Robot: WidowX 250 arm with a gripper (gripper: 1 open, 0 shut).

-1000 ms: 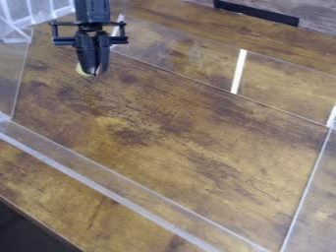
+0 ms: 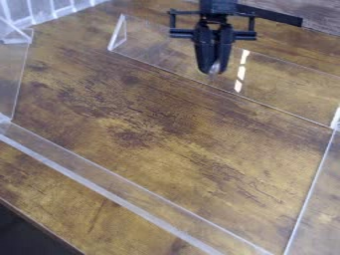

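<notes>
My dark gripper [image 2: 213,62] hangs at the top centre of the camera view, above the rear clear wall of the enclosure. Something small and pale shows at its lower tip, too small to tell what it is or whether the fingers grip it. The wooden tabletop [image 2: 153,139] inside the enclosure looks bare.
Clear acrylic walls bound the work area, with the front wall [image 2: 113,189] along the lower left and side walls at left and right. A white slatted structure [image 2: 34,10] stands at the top left. A dark strip [image 2: 272,16] lies beyond the rear.
The gripper has moved from the upper left toward the right, to the top centre.
</notes>
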